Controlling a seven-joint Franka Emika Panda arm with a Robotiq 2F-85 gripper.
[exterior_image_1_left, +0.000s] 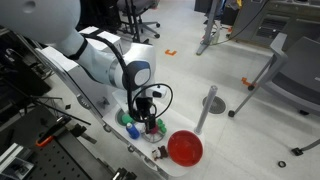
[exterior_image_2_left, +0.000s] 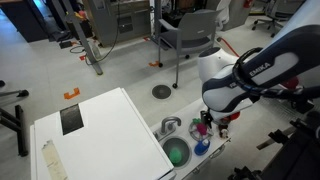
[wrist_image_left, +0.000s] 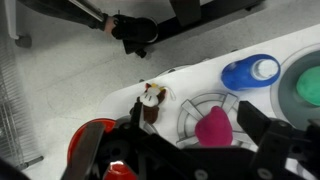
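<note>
A pink object (wrist_image_left: 213, 128) rests on a round silver plate (wrist_image_left: 188, 122), with a green item (exterior_image_1_left: 162, 126) beside it in exterior view 1. My gripper is low over the plate. In the wrist view its dark fingers (wrist_image_left: 265, 140) stand wide apart, one on each side of the pink object. Whether they touch it cannot be seen. A blue bottle-like thing (wrist_image_left: 250, 72) lies next to the plate, and a red bowl (exterior_image_1_left: 185, 148) sits on the other side. Between bowl and plate is a small brown and white figure (wrist_image_left: 151, 101).
A round sink (exterior_image_2_left: 177, 152) with a green item (wrist_image_left: 311, 85) inside is set into the white counter. The silver faucet (exterior_image_2_left: 170, 126) rises at its edge. A white box-like panel (exterior_image_2_left: 100, 145) stands close by. Grey chairs (exterior_image_1_left: 285, 70) are farther off.
</note>
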